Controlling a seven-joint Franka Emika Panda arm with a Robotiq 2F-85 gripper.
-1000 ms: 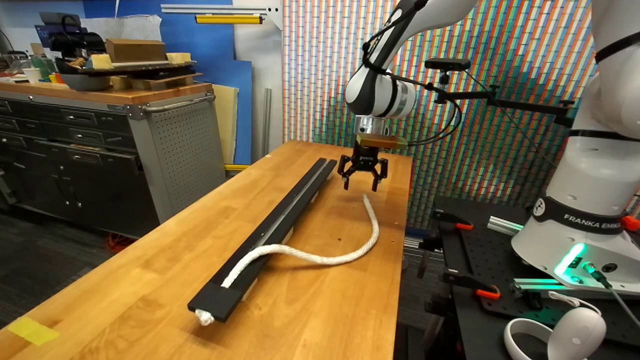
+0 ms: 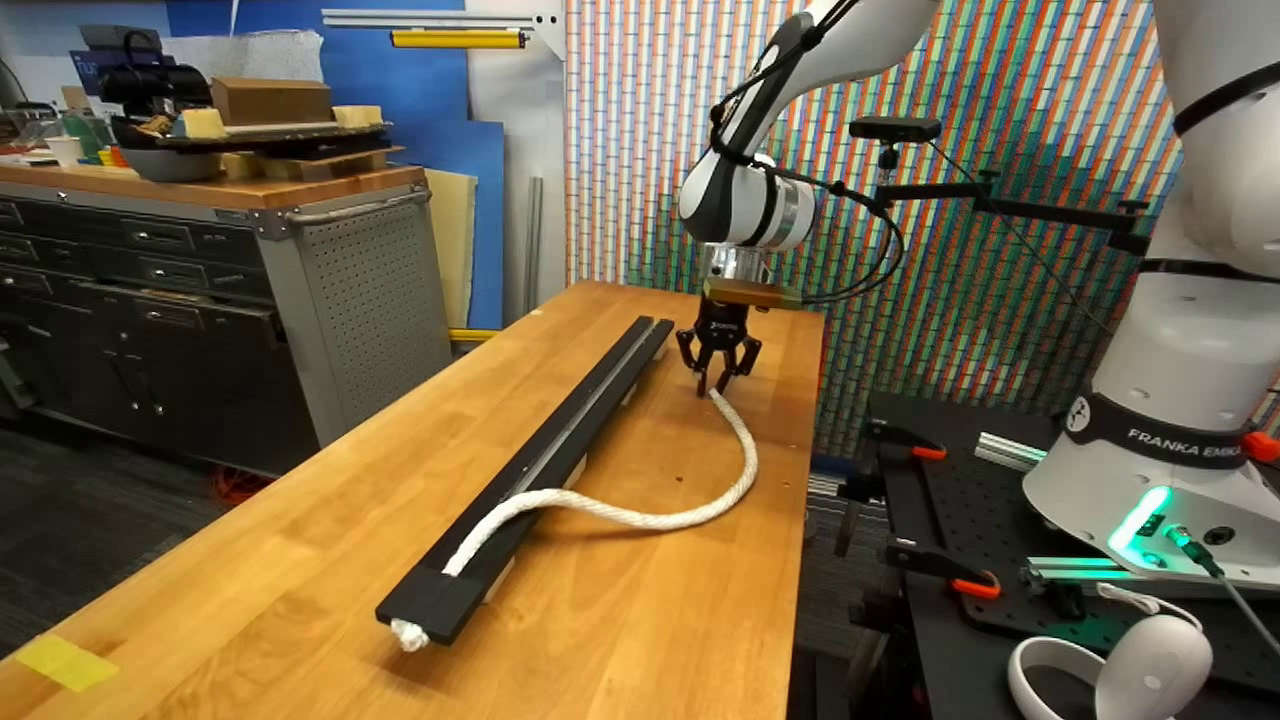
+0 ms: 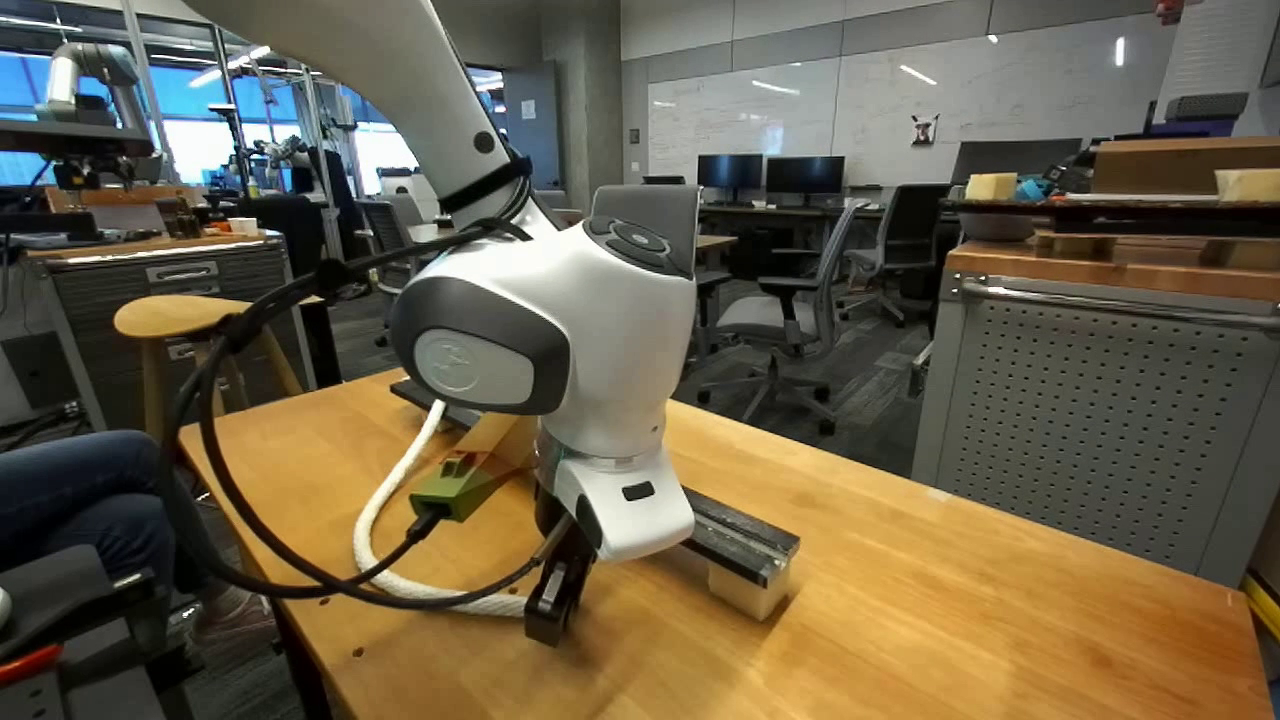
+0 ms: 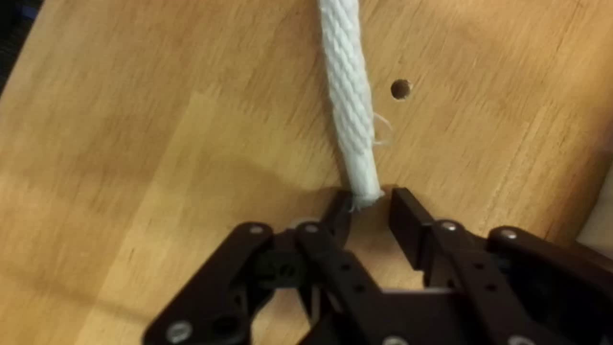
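Observation:
A white rope point(image 2: 684, 518) curves over the wooden table from a long black grooved channel point(image 2: 554, 446). Its near end comes out in a knot point(image 2: 409, 635) at the channel's front, and part of its length lies along the channel top. The loose end point(image 4: 363, 192) is at my gripper, near the left finger, with a gap to the right fingertip point(image 4: 403, 204). The fingers stand part open, low over the table, and the rope is not clamped. In the second exterior view the arm hides most of the channel, while the rope point(image 3: 381, 510) loops out beside it.
The wooden table point(image 2: 624, 624) is bare on the left side of the channel. A small hole point(image 4: 401, 89) lies right of the rope. A metal cabinet point(image 2: 360, 288) stands past the table's left side, and the robot base point(image 2: 1140, 492) is to the right.
My gripper has come down and slightly left, and its fingers have drawn closer together. The rope's loose end has shifted a little left; the channel has stayed put.

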